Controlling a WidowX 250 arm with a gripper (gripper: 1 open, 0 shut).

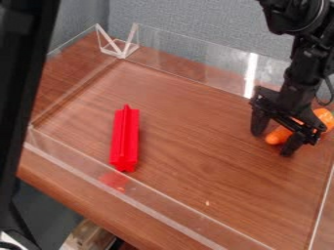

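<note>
My black gripper (280, 131) is low at the right side of the wooden surface, over an orange carrot-like object (321, 120) that lies beneath and between its fingers, partly hidden by them. Whether the fingers close on it or stand around it I cannot tell. A red bar-shaped object (125, 139) lies alone on the left part of the surface.
Clear low walls (183, 65) ring the wooden surface (196, 171). A white wire-like bracket (116, 41) stands at the back left corner. The middle and front of the surface are clear. A black post (19, 78) fills the left edge.
</note>
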